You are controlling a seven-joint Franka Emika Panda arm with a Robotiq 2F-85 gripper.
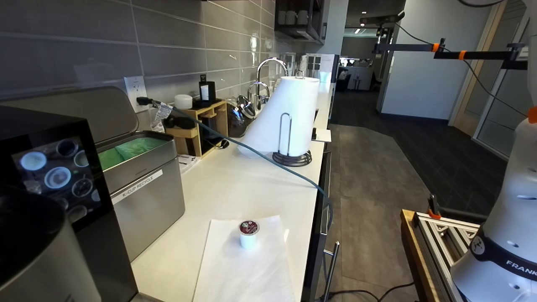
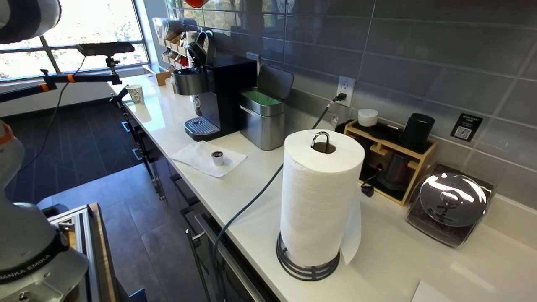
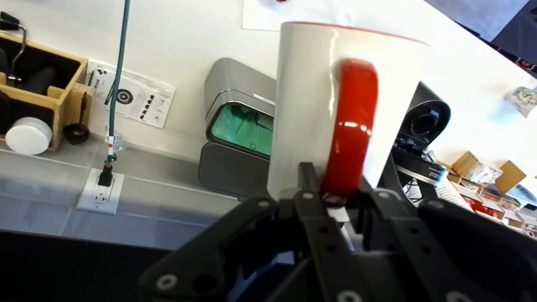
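In the wrist view my gripper is shut on the red handle [image 3: 350,126] of a white mug [image 3: 304,95]. The mug hangs high over the counter, its red-edged rim toward the top of that view. Neither exterior view shows the gripper; only a bit of red [image 2: 195,2] peeks in at the top edge of exterior view 2. A coffee pod [image 1: 248,234] with a dark red lid stands upright on a white paper towel [image 1: 241,277], also seen in exterior view 2.
Behind the towel stand an open grey recycling bin [image 2: 261,123] with a green liner and a black coffee machine [image 2: 229,95]. A paper towel roll [image 2: 322,201] rises from the counter. A dark green cable [image 2: 251,201] crosses it. A patterned cup [image 2: 135,94] sits at the far end.
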